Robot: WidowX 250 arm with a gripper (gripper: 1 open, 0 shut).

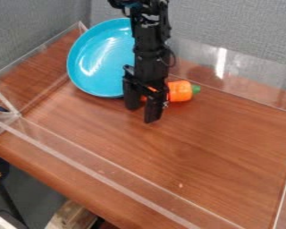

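Note:
My black gripper (145,99) hangs low over the wooden table, just in front of an orange toy carrot (179,90) with a green top. The gripper partly hides the carrot's left portion, and I cannot tell whether anything is between the fingers. A light blue plate (93,55) lies at the back left, beside and behind the arm.
The wooden tabletop (193,170) is clear at front and right. Clear plastic walls border it. At the lower left, beyond the edge, are a dark gap, cables and a wood piece (71,217).

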